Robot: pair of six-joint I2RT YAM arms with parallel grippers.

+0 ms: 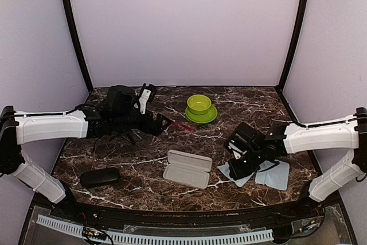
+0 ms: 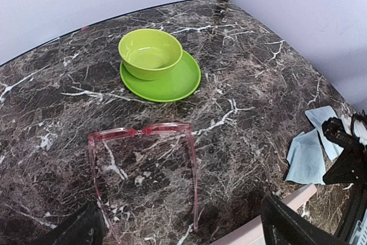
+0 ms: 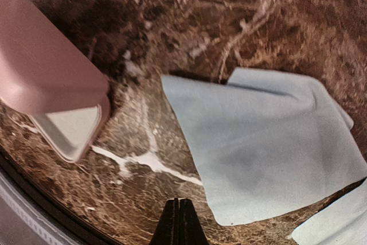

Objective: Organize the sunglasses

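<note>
Red-framed glasses (image 2: 137, 132) lie unfolded on the marble table, lenses toward the green bowl. My left gripper is spread wide above them, its fingers at the two lower corners of the left wrist view and nothing held. An open pinkish case (image 1: 186, 179) rests at the front middle, its lid raised at the back. A light blue cloth (image 3: 269, 142) lies flat to the right of the case. My right gripper is shut with nothing between its fingertips; the cloth's near corner lies just right of them, outside.
A second blue cloth (image 3: 338, 216) lies beside the first. A green bowl (image 1: 199, 104) sits on a green plate (image 1: 207, 117) at the back. A closed black case (image 1: 100, 177) lies at the front left. Bare table surrounds the open case.
</note>
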